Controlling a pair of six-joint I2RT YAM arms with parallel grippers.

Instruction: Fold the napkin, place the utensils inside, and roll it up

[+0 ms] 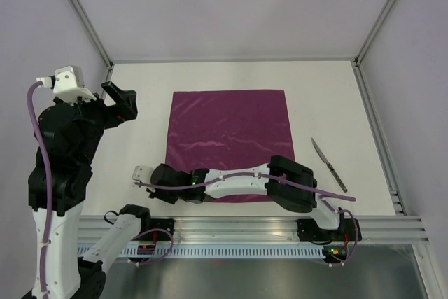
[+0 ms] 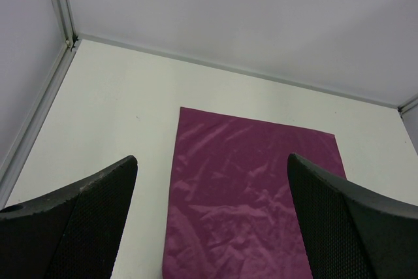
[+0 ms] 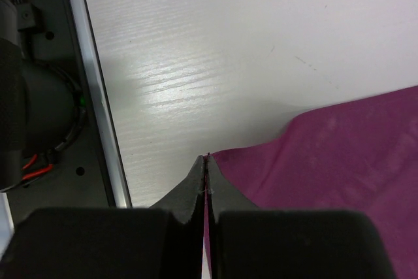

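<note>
A maroon napkin (image 1: pixel 231 124) lies spread over the middle of the white table, its near edge partly hidden under my right arm in the top view. My right gripper is shut on a corner of the napkin (image 3: pixel 326 155), and the cloth bulges up from there in the right wrist view. High at the left, my left gripper (image 1: pixel 129 103) stands open, well away from the cloth; in its own wrist view only the napkin (image 2: pixel 241 194) and table show between its wide-spread fingers (image 2: pixel 85 220). To the right of the napkin lies a knife (image 1: pixel 329 164) with a dark handle.
A metal rail (image 1: pixel 245 225) runs along the table's near edge, close to my right gripper. Pale walls enclose the back and sides. Bare table (image 1: pixel 329 103) surrounds the napkin at the back and left.
</note>
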